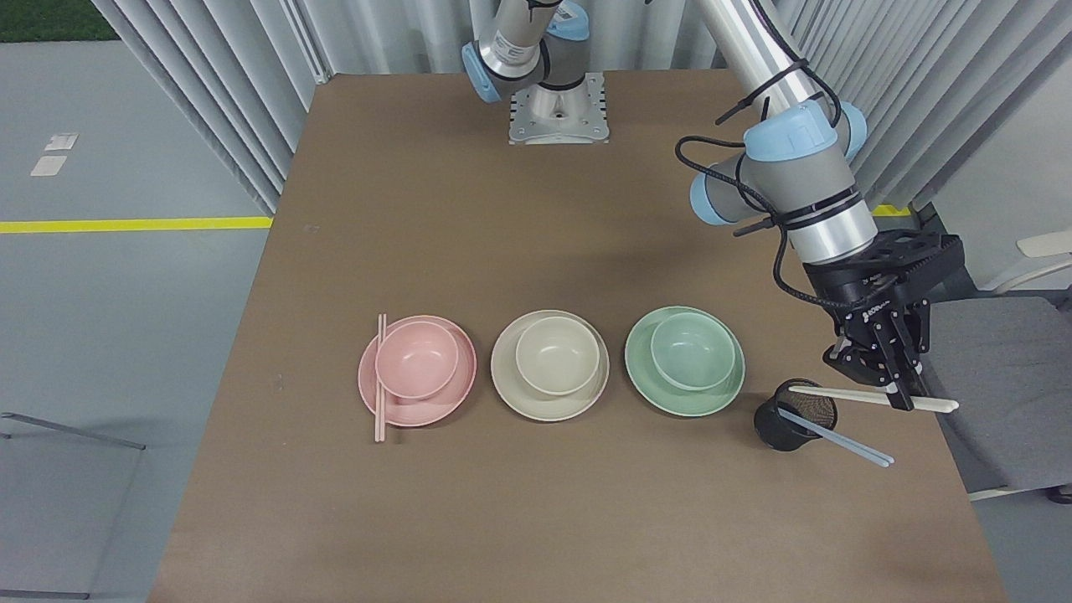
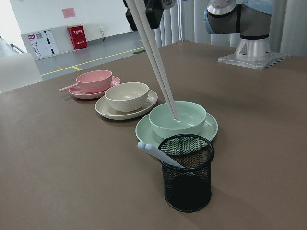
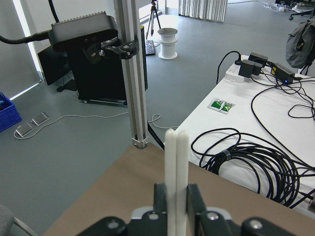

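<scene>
My gripper (image 1: 897,390) is shut on a pair of white chopsticks (image 3: 177,182), held above the black mesh cup (image 2: 187,187) at the table's right. In that cup lean pale blue chopsticks (image 1: 844,442). To its left are a green bowl (image 1: 693,347) on a green plate, a cream bowl (image 1: 558,352) on a cream plate, and a pink bowl (image 1: 414,357) on a pink plate, with pink chopsticks (image 1: 379,422) at that plate's left side.
The brown table (image 1: 553,502) is clear at front and back. My own arm (image 1: 553,110) stands at the back. A grey chair (image 1: 1005,392) is beside the right edge.
</scene>
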